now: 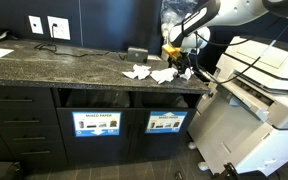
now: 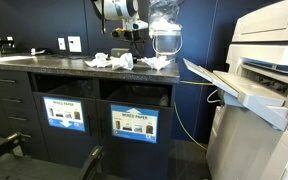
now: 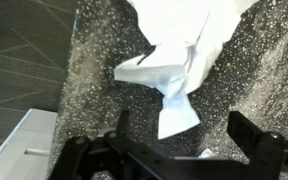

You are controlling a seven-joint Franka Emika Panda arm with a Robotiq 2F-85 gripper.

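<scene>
Crumpled white paper [image 3: 189,50] lies on the speckled counter in the wrist view, its narrow folded end reaching between my gripper's [image 3: 182,128] spread fingers. The fingers are open, one dark finger [image 3: 123,124] left of the paper and the other to its right, with neither seen pressing on it. From the first exterior view, my gripper [image 1: 187,65] is low over the counter's right end, close to the papers. Another white crumpled piece [image 1: 137,72] rests farther left, with one more [image 1: 164,75] between. The second exterior view shows crumpled paper [image 2: 159,63] near the counter's front edge.
Below the counter [image 1: 84,70] are two openings with "mixed paper" signs [image 1: 97,124] [image 2: 135,123]. A clear plastic container stands behind the papers. To the right stands a large white printer [image 2: 259,75]. The counter's left stretch is mostly clear.
</scene>
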